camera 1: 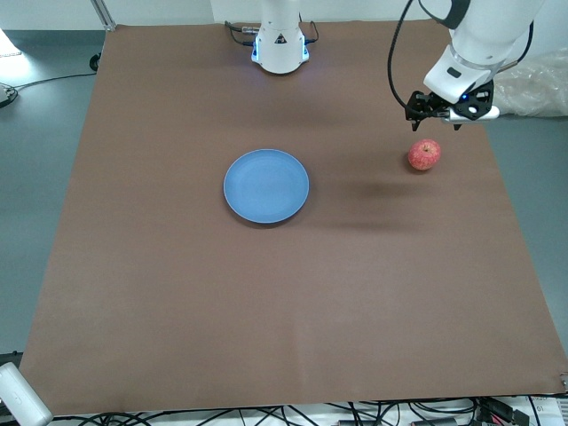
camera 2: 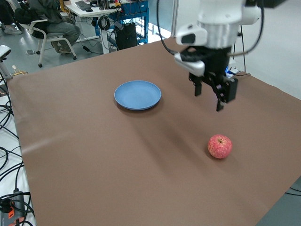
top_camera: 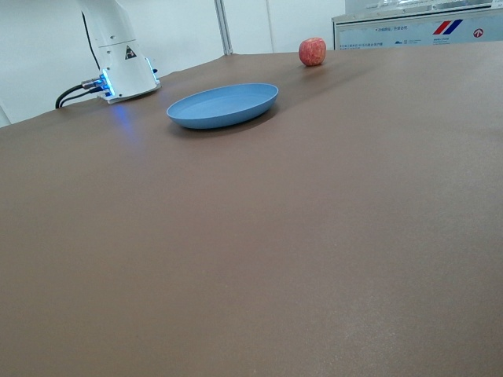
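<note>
A red apple [camera 1: 423, 154] rests on the brown table [camera 1: 293, 311], right of a round blue plate [camera 1: 266, 185], which is empty. The apple [camera 2: 219, 146] and plate [camera 2: 137, 95] also show in the right view, and the apple [top_camera: 312, 52] stands behind the plate [top_camera: 222, 106] in the top view. My gripper [camera 2: 209, 96] hangs in the air above and behind the apple, its black fingers spread apart with nothing between them. In the left view the gripper [camera 1: 436, 124] is just above the apple at upper right.
A white robot base [camera 1: 280, 49] with cables stands at the back of the table. Cable bundles run along the near edge in the left view. The rest of the tabletop is clear. A person sits beyond the table in the right view.
</note>
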